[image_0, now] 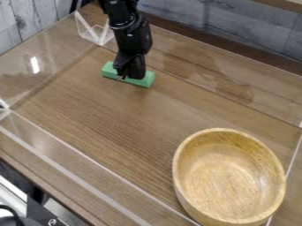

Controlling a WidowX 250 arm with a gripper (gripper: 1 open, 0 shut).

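A green rectangular block (140, 80) lies on the wooden table toward the upper left. My black gripper (131, 71) is down over the block's middle, its fingertips at the block, partly covering it. Whether anything is between the fingers cannot be seen clearly; the fingers look close together.
A wide, round wooden bowl (229, 171) sits at the lower right. A clear plastic object (92, 31) stands at the back left, partly behind the arm. The middle and left of the wooden table (106, 141) are otherwise bare.
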